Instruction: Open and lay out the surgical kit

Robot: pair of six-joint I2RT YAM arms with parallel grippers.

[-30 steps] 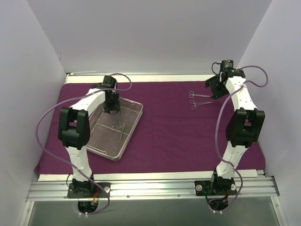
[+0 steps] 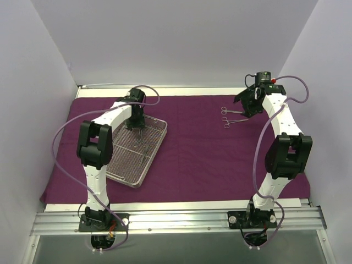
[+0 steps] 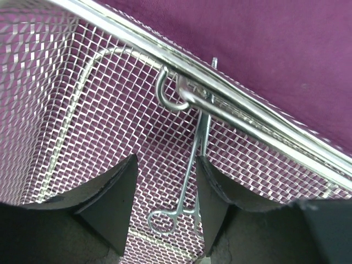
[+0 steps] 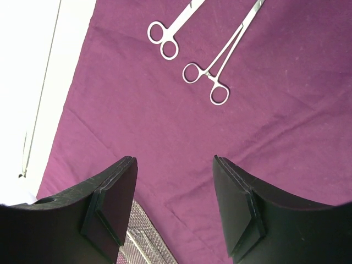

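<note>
A metal clamp lies in the mesh tray, its upper end under the rim in the left wrist view. My left gripper is over it and part open. One clamp leg shows between the fingers; the other passes partly behind the right finger. Another long instrument lies in the tray. On the purple cloth at the right are scissors and a second clamp, side by side and apart. My right gripper hangs open, cloth, scissors, a clamp and a tray corner showing beyond its fingers.
The purple cloth is bare between the tray and the scissors and clamp. Raised tray walls and a metal hook on the rim stand close to my left fingers. Purple hoses loop over both arms.
My left gripper has shifted a little to the right over the tray, and the clamp rings there sit slightly further right. The right gripper has drifted slightly left; the instruments on the cloth look unmoved.
</note>
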